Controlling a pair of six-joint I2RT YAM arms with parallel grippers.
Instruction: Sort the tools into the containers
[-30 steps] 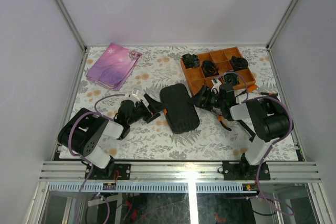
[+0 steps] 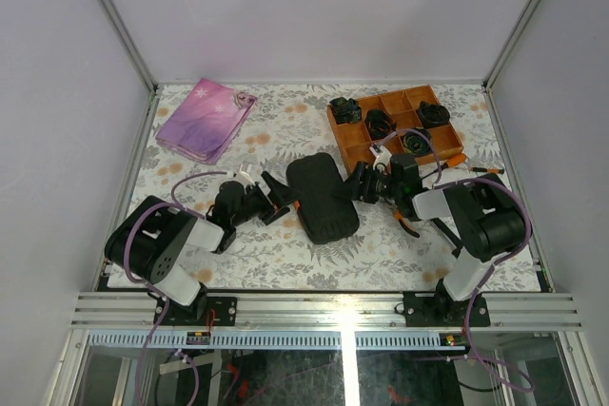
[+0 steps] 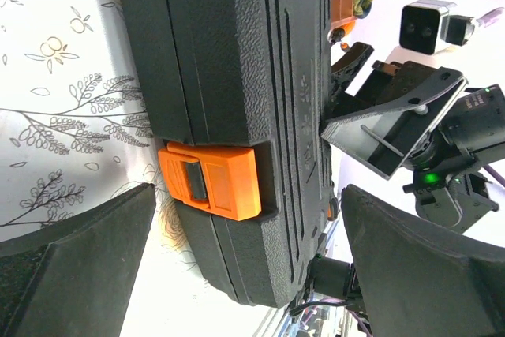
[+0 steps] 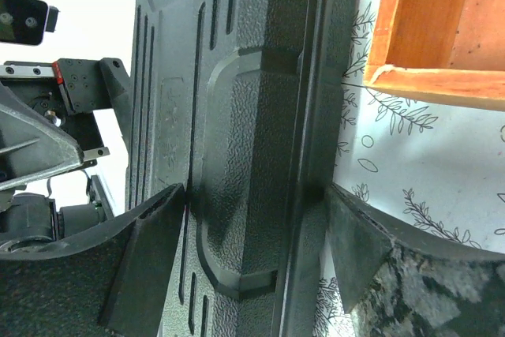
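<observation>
A black tool case [image 2: 322, 199] with ribbed sides lies shut on the table between my two arms. Its orange latch [image 3: 211, 179] faces the left wrist camera. My left gripper [image 2: 283, 199] is open, its fingers spread to either side of the latch, clear of the case. On the opposite long side, my right gripper straddles the case's edge; its fingertips appear close against both faces, and whether they grip cannot be told. An orange divided tray [image 2: 353, 134] stands at the back right, with dark bundled items in several compartments.
Orange-and-black tools, among them a curved handle [image 2: 407, 226], lie around and below the right arm. A folded purple cloth [image 2: 205, 121] rests at the back left. Clear table shows behind and in front of the case.
My right gripper has shifted slightly left onto the case's edge, and its fingers look closer together. The case has slid a little left. The left arm has stayed still.
</observation>
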